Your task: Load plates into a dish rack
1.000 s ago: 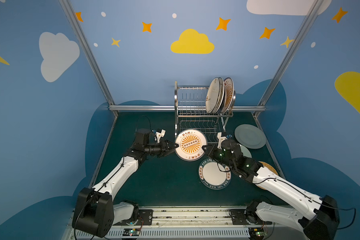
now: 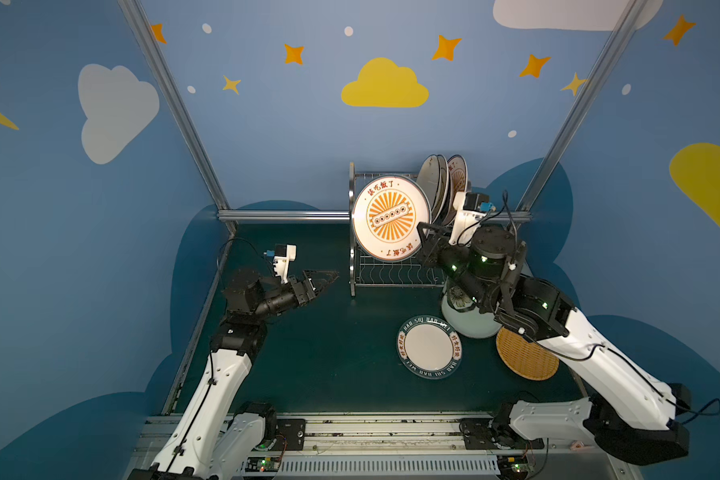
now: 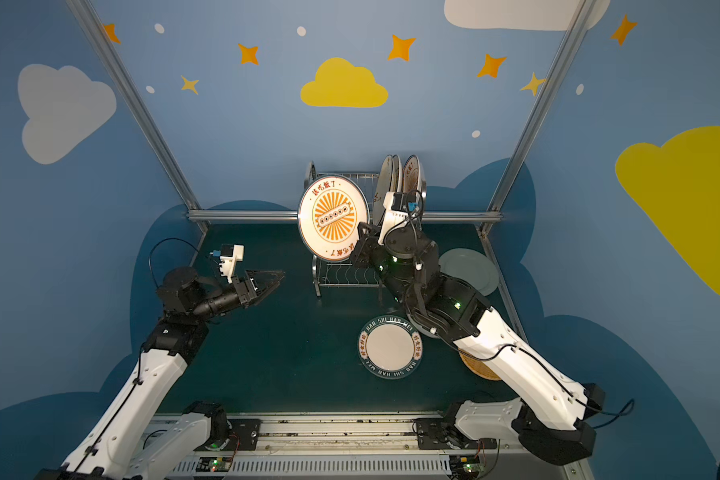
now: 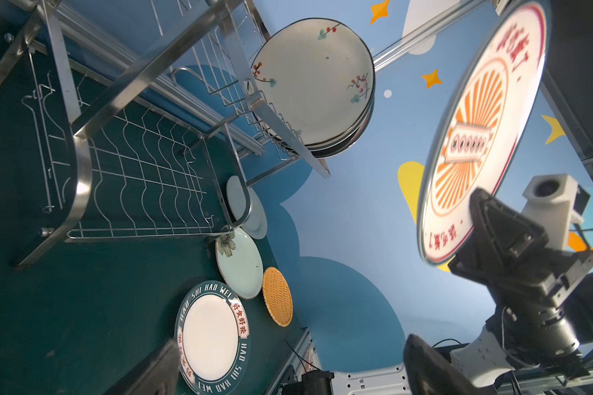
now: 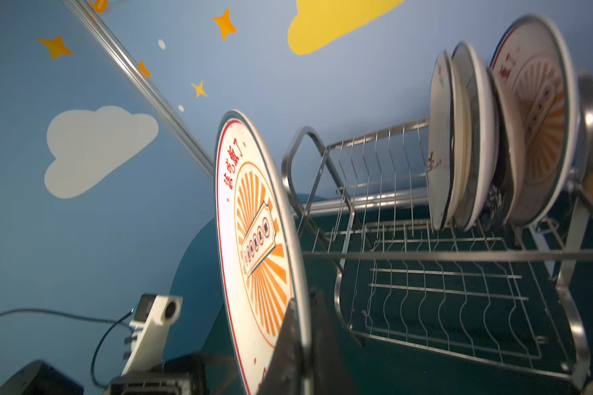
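An orange sunburst plate (image 2: 389, 209) is held upright by its rim in my right gripper (image 2: 425, 232), at upper-tier height in front of the steel dish rack (image 4: 79, 158). Several plates (image 5: 461, 138) stand on edge at the right of that tier; its left slots and the lower tier (image 5: 441, 302) are empty. My left gripper (image 2: 320, 278) hangs open, apart from the plate, left of the rack.
A blue-rimmed plate (image 2: 429, 346) lies on the table front, with pale plates (image 3: 469, 270) and a woven mat (image 2: 526, 356) to its right. The table (image 2: 296, 368) is clear at front left.
My right gripper has raised the sunburst plate from between the grippers to upper-rack height and tilted it upright. My left gripper has let go and drawn back leftward.
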